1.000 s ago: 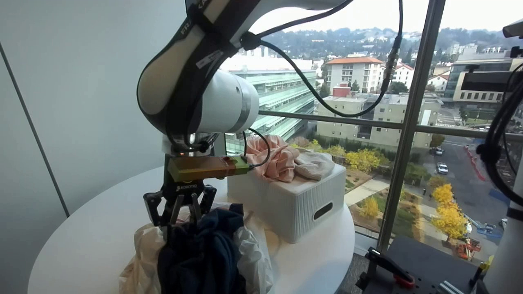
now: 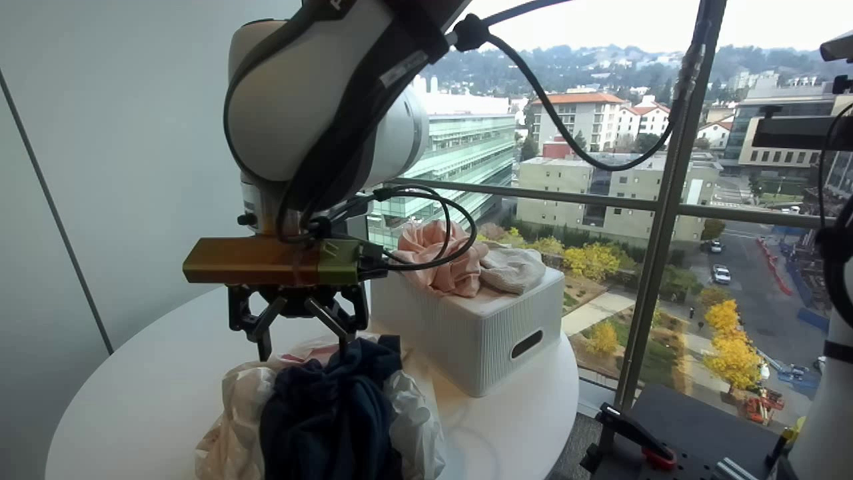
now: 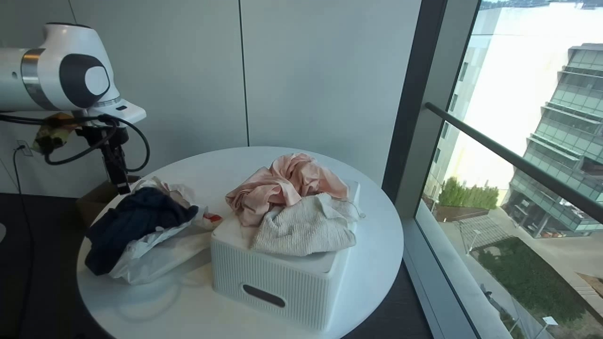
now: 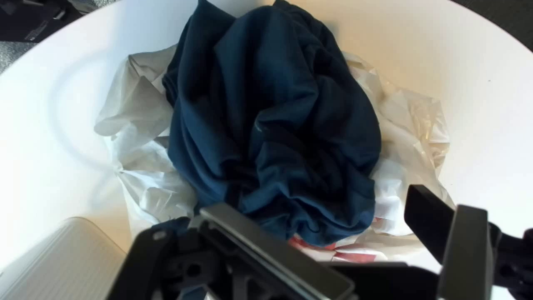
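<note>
A crumpled navy cloth [image 4: 280,115] lies on a translucent white plastic bag [image 4: 150,185] on the round table; in exterior view 2 the same cloth [image 3: 135,223] is on the left side. My gripper [image 2: 304,352] is open just above the cloth's far edge in exterior view 1. Its fingers [image 4: 467,250] are spread wide in the wrist view, with nothing held between them. Whether a fingertip touches the cloth, I cannot tell. Exterior view 2 has the gripper [image 3: 121,189] over the bag's back left side.
A white ribbed box [image 3: 237,271] stands upside or lid up beside the bag, with a pink cloth [image 3: 282,186] and a grey-white cloth [image 3: 308,226] on top. Bare white table [image 3: 192,164] shows behind. A window runs along the right.
The gripper has risen and turned, and its fingers are spread wider apart. The navy cloth has stayed on the bag, almost unchanged.
</note>
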